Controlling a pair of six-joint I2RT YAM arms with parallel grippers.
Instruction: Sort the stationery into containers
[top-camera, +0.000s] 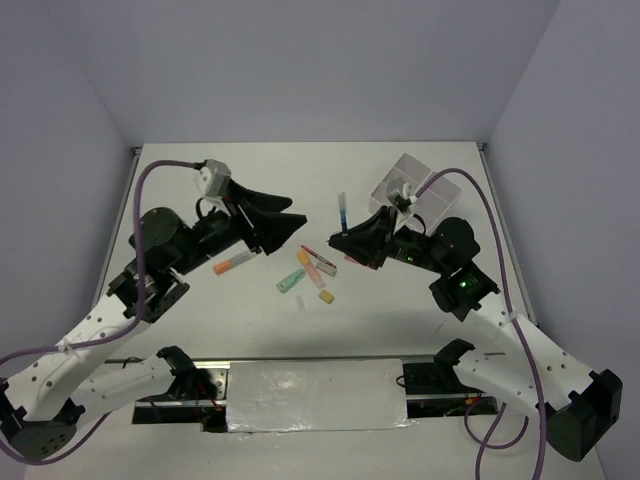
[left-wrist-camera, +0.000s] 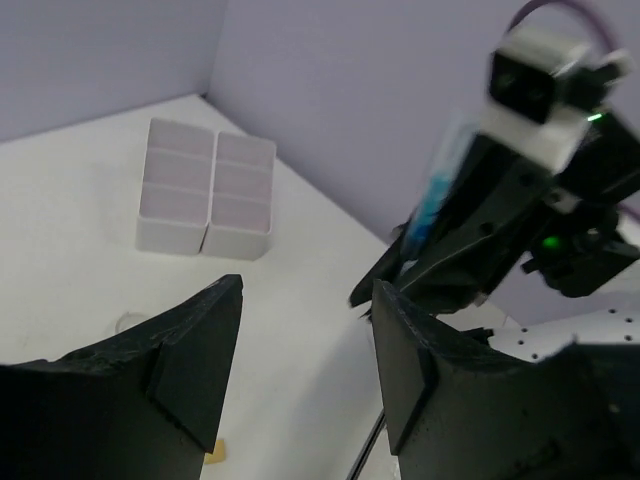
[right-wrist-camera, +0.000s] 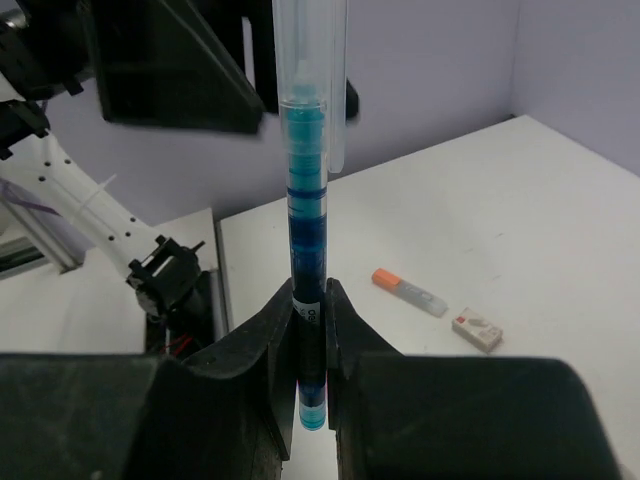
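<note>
In the top view my right gripper (top-camera: 345, 236) holds an upright blue pen (right-wrist-camera: 308, 240) with a clear cap, its fingers closed round the barrel in the right wrist view. My left gripper stands open and empty, a short way left of the pen in the top view. On the table lie an orange marker (right-wrist-camera: 408, 292), an eraser (right-wrist-camera: 476, 329), a green item (top-camera: 291, 281), a red pen (top-camera: 317, 256), an orange item (top-camera: 310, 268) and a yellow block (top-camera: 326, 297).
A white compartment container stands at the back right, partly behind my right arm in the top view. The back and front centre of the table are clear. Walls border the back and sides.
</note>
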